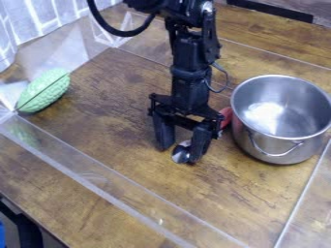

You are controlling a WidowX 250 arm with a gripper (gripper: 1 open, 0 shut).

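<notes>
The black gripper point(181, 138) hangs low over the wooden table, just left of a large steel pot point(278, 107) with a wire handle. Beneath the fingers a shiny silver piece point(184, 154) shows near the tabletop, and a bit of red point(226, 117) peeks out between gripper and pot; what these are is unclear. Whether the fingers are open or shut on something cannot be made out.
A green mesh-like oval object point(45, 90) lies at the left. Clear plastic walls border the table point(130, 213). Bare wood spreads left of and in front of the gripper.
</notes>
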